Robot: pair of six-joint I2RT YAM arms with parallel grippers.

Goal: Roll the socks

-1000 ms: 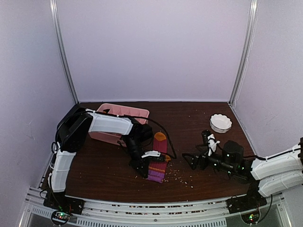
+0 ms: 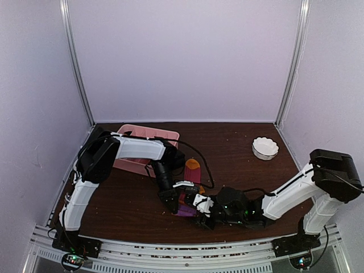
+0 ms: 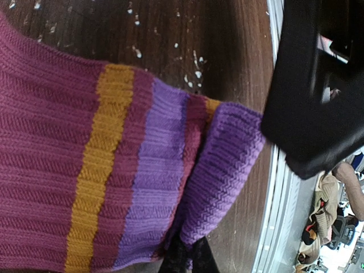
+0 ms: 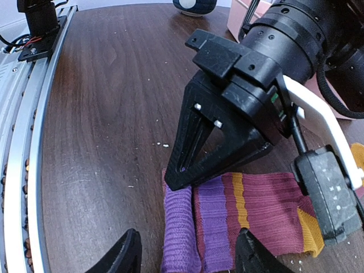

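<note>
A maroon sock with orange and purple stripes lies flat on the table, its purple cuff folded over at one end. In the left wrist view that cuff gathers into the tips of my left gripper, which is shut on the sock's edge. Across the cuff, my right gripper stands open, one finger on each side of the folded end. From above, the left gripper and the right gripper hide much of the cuff, while the orange-tipped end shows behind them.
A pink divided bin stands at the back left, behind the left arm. At the back right is a white scalloped bowl. Small pale specks dot the dark table, whose right middle is clear.
My right gripper has swung left across the table, from well right of the sock to its cuff end. The left gripper has stayed nearly in place at the cuff.
</note>
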